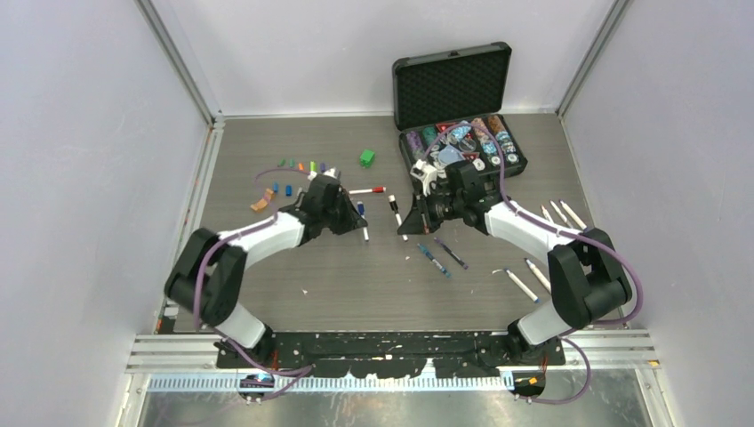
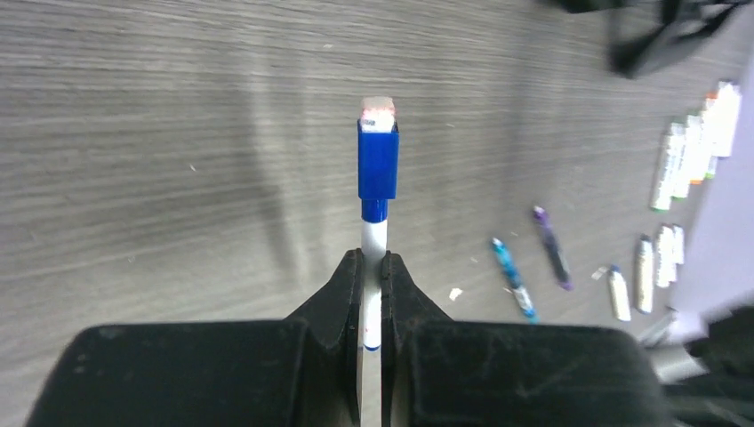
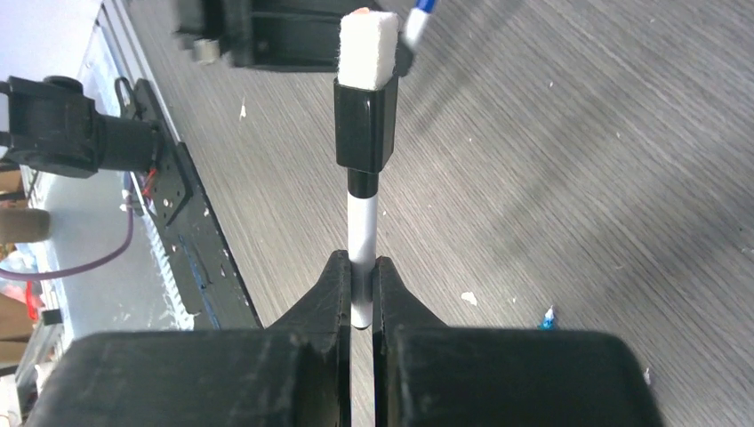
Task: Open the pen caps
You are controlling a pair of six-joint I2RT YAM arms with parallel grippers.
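My left gripper is shut on the white barrel of a blue-capped marker. That marker's blue cap, topped by a stained eraser, is on. My right gripper is shut on the white barrel of a black-capped marker. Its black cap is on too, with a white eraser at the end. In the top view the two grippers stand apart near the middle of the table. A red-capped marker lies behind them.
Small coloured caps lie at the back left, near a green block. An open black case stands at the back. Uncapped white pens lie at right; blue and purple pens sit nearer the middle. The front middle is clear.
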